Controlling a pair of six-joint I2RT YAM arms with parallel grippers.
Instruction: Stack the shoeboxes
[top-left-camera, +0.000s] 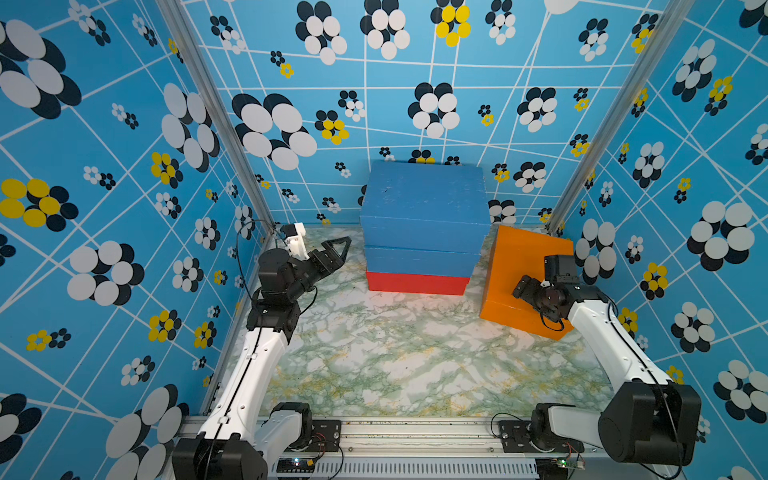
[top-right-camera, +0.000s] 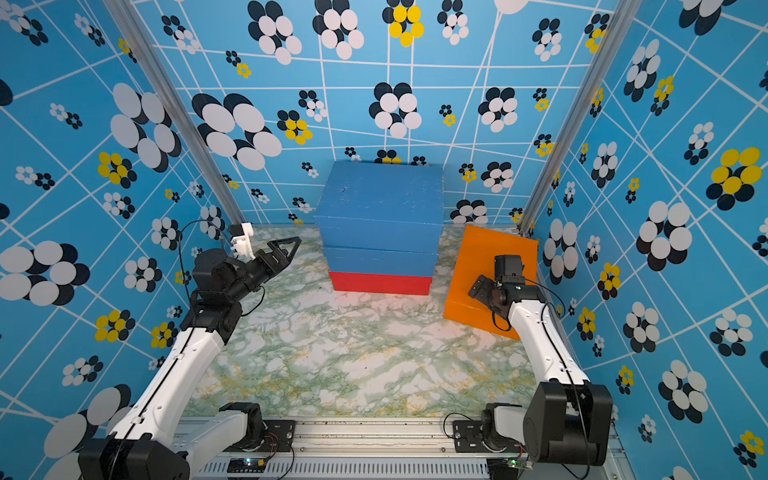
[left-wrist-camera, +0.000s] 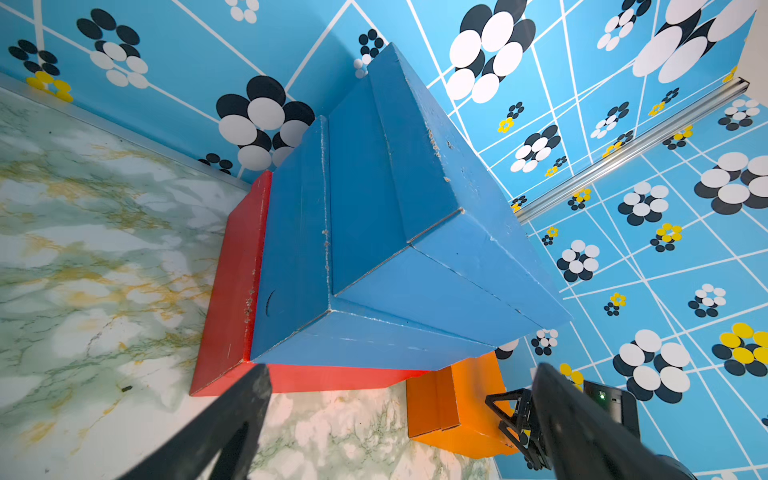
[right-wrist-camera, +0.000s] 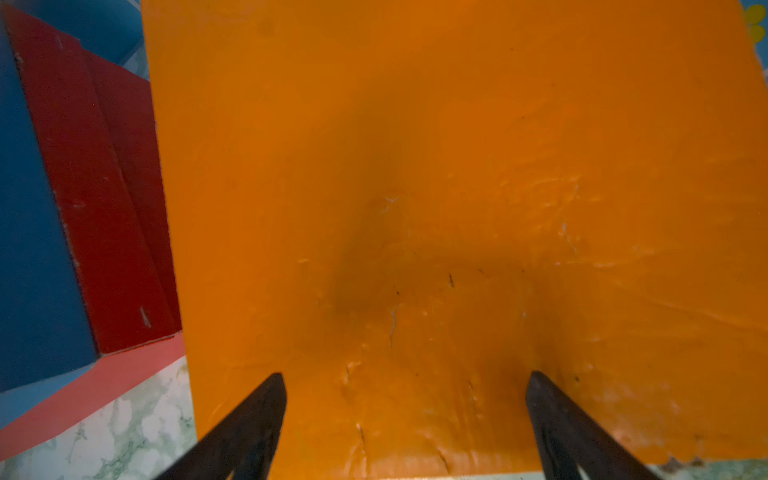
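At the back centre two blue shoeboxes rest on top of a red shoebox (top-left-camera: 416, 281). An orange shoebox (top-left-camera: 512, 264) lies on the floor to their right, turned at a slight angle. My left gripper (top-left-camera: 342, 246) is open in the air to the left of the stack, with nothing between its fingers. Over the orange box's front right part stands my right gripper (top-left-camera: 521, 289), also open; its dark fingers (right-wrist-camera: 254, 428) show against the orange surface in the right wrist view. Whether they touch it I cannot tell.
Patterned walls close off the back and both sides. Bare marbled floor (top-left-camera: 400, 352) lies in front of the stack and across to the left. Between the stack and the orange box there is only a narrow gap.
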